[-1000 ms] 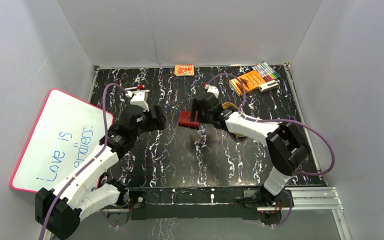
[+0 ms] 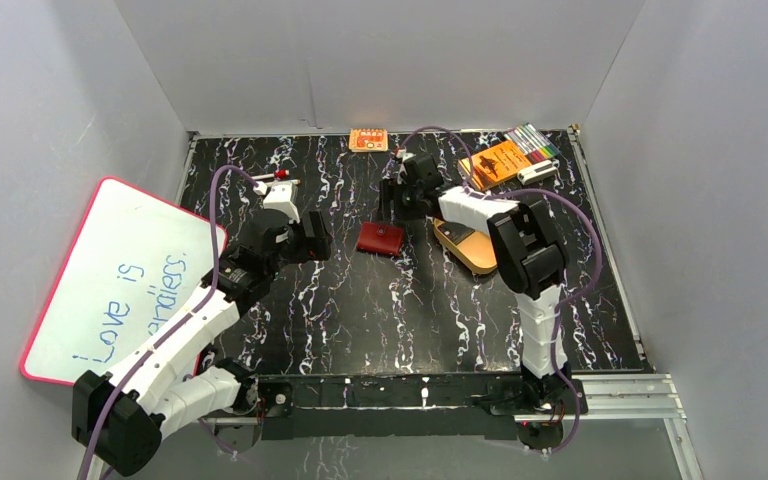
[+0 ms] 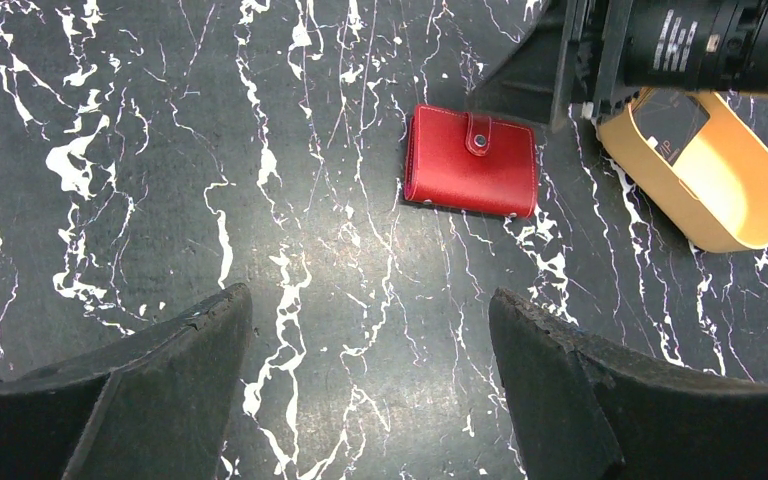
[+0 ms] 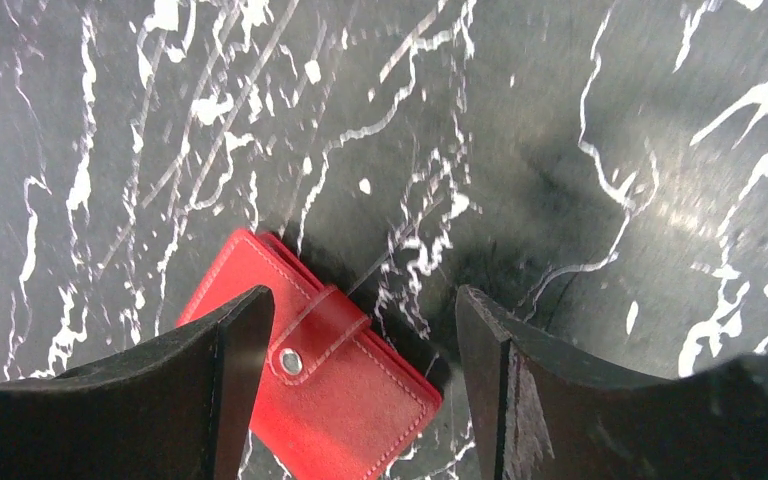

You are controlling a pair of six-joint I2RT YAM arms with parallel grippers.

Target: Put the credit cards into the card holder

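Note:
The red card holder (image 2: 380, 238) lies closed on the dark marbled table, its snap strap (image 3: 479, 134) fastened toward the back edge. My right gripper is over the card holder's rear side; its fingers stand apart, and the holder lies below them, with nothing visibly gripped. Off to the left, my left gripper (image 2: 318, 237) is open and empty, with bare table between its fingers in the left wrist view. A yellow tray (image 2: 483, 262) stands right of the holder, partly covered by the right arm. In it lies a dark card (image 3: 670, 122); whether more cards lie there cannot be told.
An orange notepad (image 2: 368, 140) lies at the back edge. Books (image 2: 495, 163) and a pen set (image 2: 532, 143) fill the back right, beside a white eraser-like block (image 2: 537, 172). A whiteboard (image 2: 120, 280) leans at the left. The front middle of the table is clear.
My right gripper moved back from beside the card holder to behind it. The right elbow swung left. The left arm and the holder stayed put.

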